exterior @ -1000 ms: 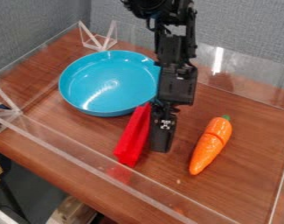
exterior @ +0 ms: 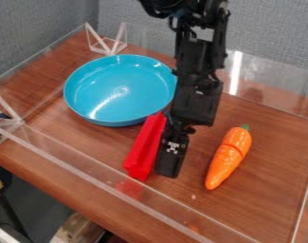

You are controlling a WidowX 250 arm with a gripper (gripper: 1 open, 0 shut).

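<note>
My black gripper (exterior: 172, 142) is low over the wooden table, its fingers just right of a red elongated object (exterior: 143, 146) lying on the table; whether they touch it or are open or shut cannot be told. A blue round bowl (exterior: 118, 84) sits behind and left of the red object. An orange toy carrot (exterior: 228, 156) with a green tip lies to the right of my gripper.
A clear transparent barrier runs round the work area on the wooden table (exterior: 270, 190). Clear triangular stands stand at the left and back left. The table's right part around the carrot is mostly free.
My gripper has shifted slightly and sits a little lower. The red object, bowl and carrot look unmoved.
</note>
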